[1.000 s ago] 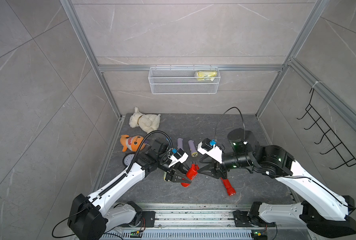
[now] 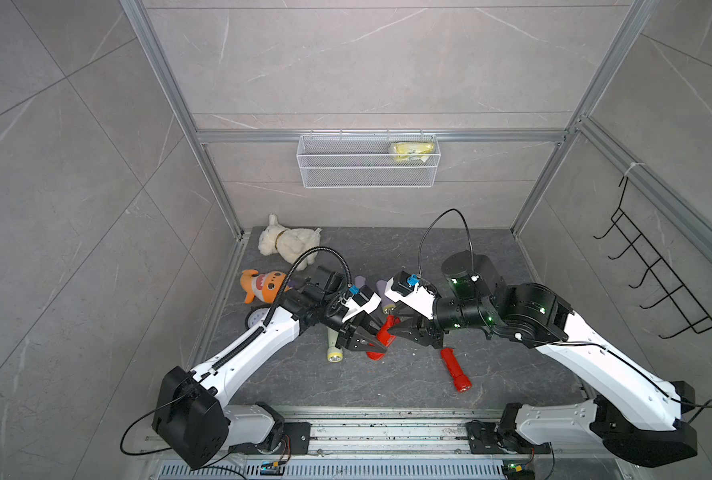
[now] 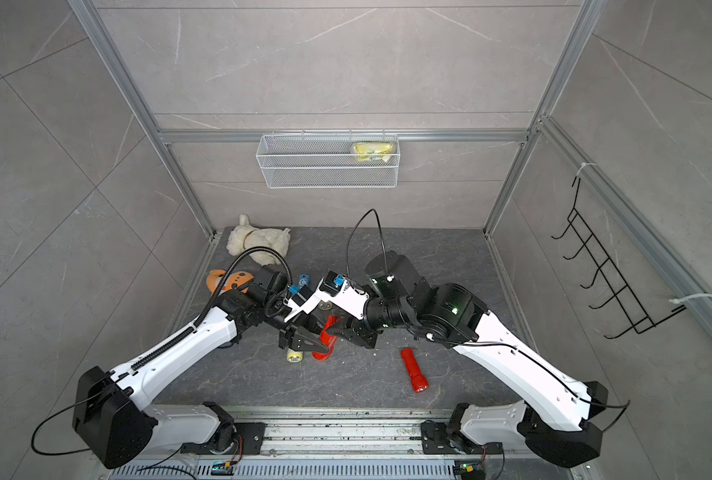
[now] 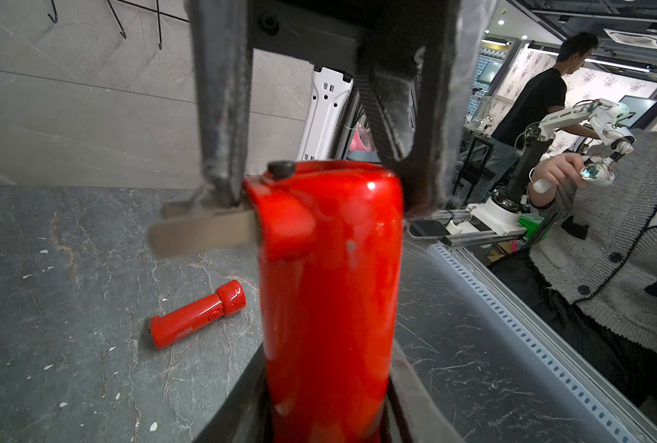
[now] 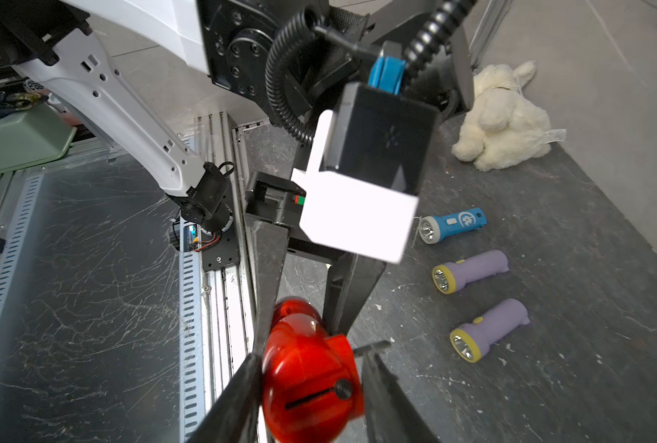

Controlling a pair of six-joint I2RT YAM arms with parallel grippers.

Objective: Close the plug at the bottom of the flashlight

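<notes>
A red flashlight [image 4: 328,295] stands in my left gripper [image 2: 372,340], which is shut on it; in the left wrist view its end faces my right gripper, with a black knob and a red flap [image 4: 284,225] at the rim. My right gripper [image 2: 404,328] is part open around that end, its fingers close to or touching it; contact is unclear. In the right wrist view the flashlight's red end [image 5: 306,398] shows a dark slot and sits between the blurred fingertips.
A second red flashlight [image 2: 456,369] lies on the right of the counter. Purple and blue flashlights [image 5: 465,221], a white plush toy [image 2: 287,240] and an orange toy [image 2: 263,285] lie behind and left. A wire basket hangs on the back wall.
Both arms have shifted: the held flashlight is slightly back and right, and my right gripper has moved back and left, closer onto its end.
</notes>
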